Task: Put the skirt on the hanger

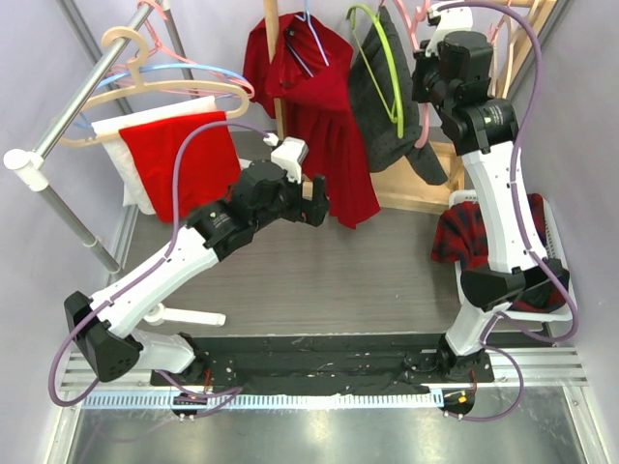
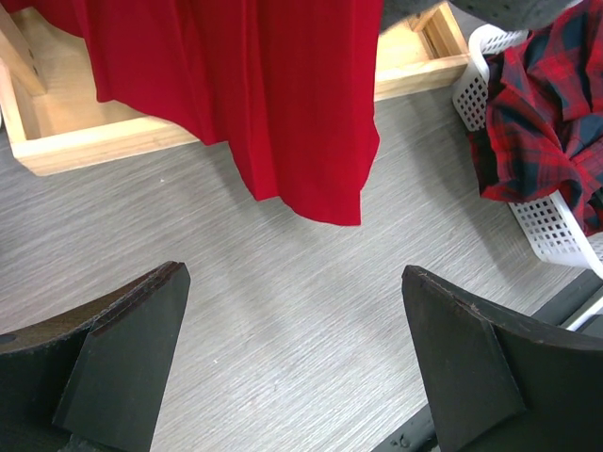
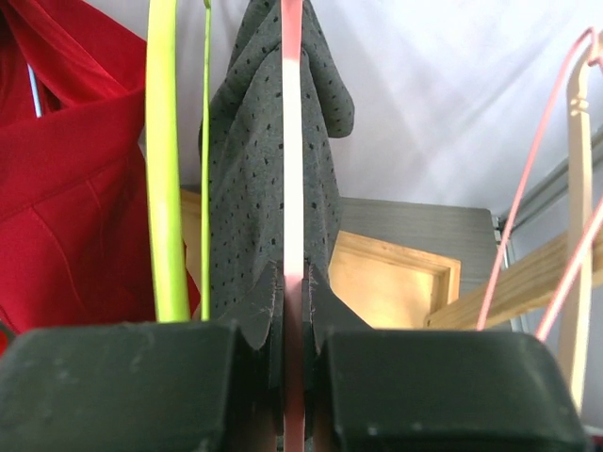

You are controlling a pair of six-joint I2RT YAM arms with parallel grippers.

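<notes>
A pink hanger (image 3: 292, 160) runs vertically through the right wrist view, my right gripper shut on it; in the top view that gripper (image 1: 418, 82) is up at the wooden rail. Behind the hanger hang a dark grey garment (image 3: 245, 169) and a green hanger (image 3: 165, 160). A red pleated garment (image 1: 329, 164) hangs to the left. A red plaid cloth, possibly a skirt (image 2: 556, 122), lies in the white basket at right. My left gripper (image 1: 311, 201) is open below the red garment, nothing between its fingers.
A metal rack (image 1: 73, 106) at left holds hangers with red and white cloths. Pink and wooden hangers (image 3: 575, 132) hang right of my right gripper. The grey floor (image 1: 338, 280) in the middle is clear.
</notes>
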